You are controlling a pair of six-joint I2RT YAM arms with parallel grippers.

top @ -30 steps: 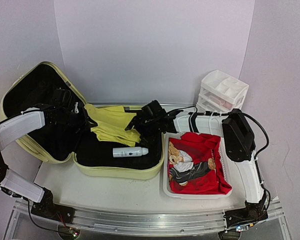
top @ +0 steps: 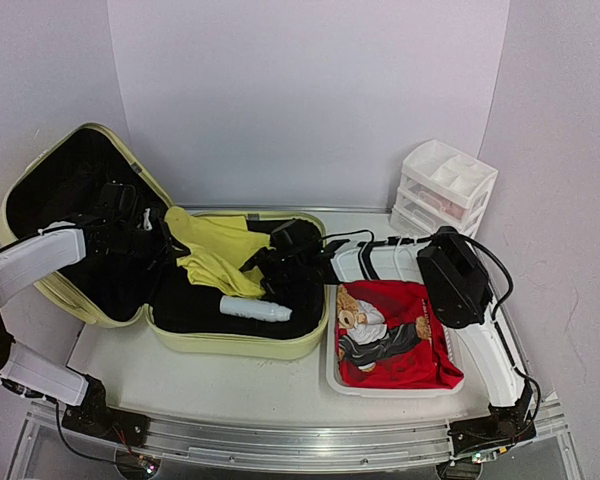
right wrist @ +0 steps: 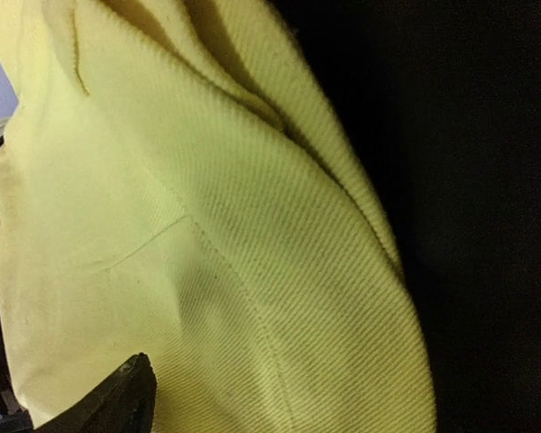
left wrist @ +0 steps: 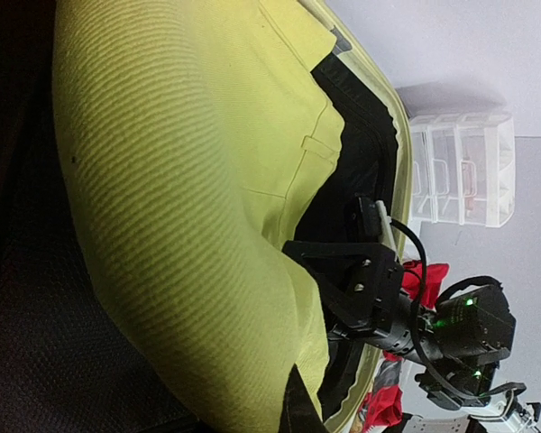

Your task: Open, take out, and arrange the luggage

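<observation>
A yellow garment (top: 215, 252) stretches across the open suitcase (top: 240, 345), which has a black lining. My left gripper (top: 176, 250) is shut on the garment's left side; in the left wrist view, cloth bulges over most of the picture and one dark finger (left wrist: 298, 410) shows at the bottom. At the garment's right edge is my right gripper (top: 255, 278), its fingers parted. In the right wrist view the yellow fabric (right wrist: 207, 253) fills the middle, with a dark fingertip (right wrist: 126, 397) against it. A white spray bottle (top: 255, 308) lies in the suitcase, just in front of the garment.
A white tray (top: 332, 370) holding a red garment (top: 410, 365) with a bear print stands right of the suitcase. Behind it is a clear drawer unit (top: 445, 185). The raised suitcase lid (top: 20, 200) stands at the left. Bare table shows along the front.
My right gripper has moved left and slightly toward the front. The garment's right edge has bunched leftward, and the bottle has shifted a little left and turned. The left arm looks almost still.
</observation>
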